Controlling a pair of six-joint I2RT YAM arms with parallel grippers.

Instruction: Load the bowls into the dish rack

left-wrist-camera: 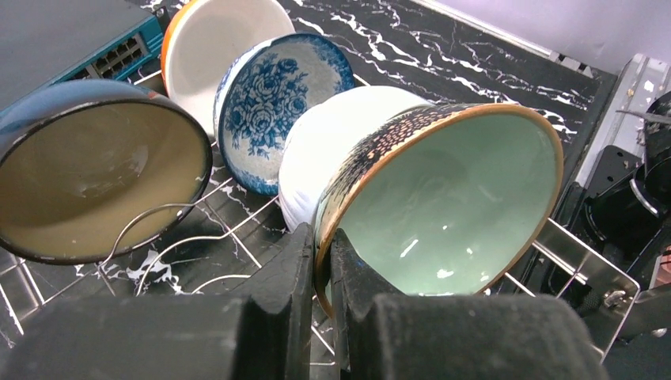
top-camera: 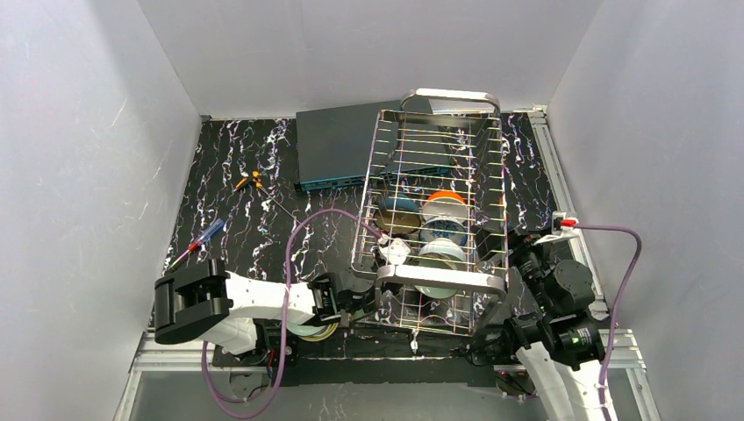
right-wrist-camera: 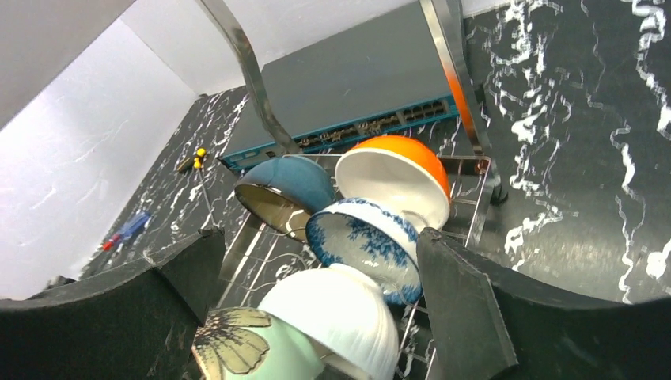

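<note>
A pale green bowl with a brown rim (left-wrist-camera: 467, 190) stands tilted on the rack's lower tier, its near rim pinched by my left gripper, which is shut on it. Close behind it leans a white bowl (right-wrist-camera: 336, 313). Further back are a blue-patterned bowl (right-wrist-camera: 372, 241), an orange bowl with a white inside (right-wrist-camera: 399, 178) and a blue bowl with a brown inside (right-wrist-camera: 289, 190). My right gripper is open, fingers wide apart, at the rack's right side with nothing held. The wire dish rack (top-camera: 439, 329) has an upper tier partly covering the bowls from above.
Stacked bowls (top-camera: 316, 333) lie partly under the left arm, left of the rack. A flat dark device (top-camera: 338, 145) sits behind. Pliers (top-camera: 249, 181) and a screwdriver (top-camera: 198, 241) rest at left. Metal handle bars (top-camera: 443, 279) span the rack.
</note>
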